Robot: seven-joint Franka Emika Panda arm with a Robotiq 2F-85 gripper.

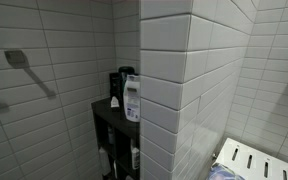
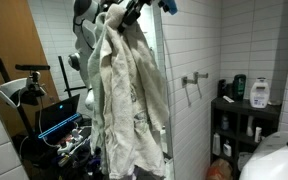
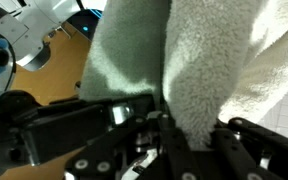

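A pale, off-white towel hangs in long folds in exterior view 2, held near its top by my gripper. In the wrist view the same towel fills the upper middle, its bunched fabric squeezed between the black fingers. The gripper is shut on it. A greenish-grey fold lies to the left of the lighter cloth. Neither the gripper nor the towel shows in exterior view 1.
Hooks stick out from the white tiled wall right of the towel. A black shelf carries a white bottle and dark containers. A white slatted surface lies at the lower right. Equipment crowds the left of exterior view 2.
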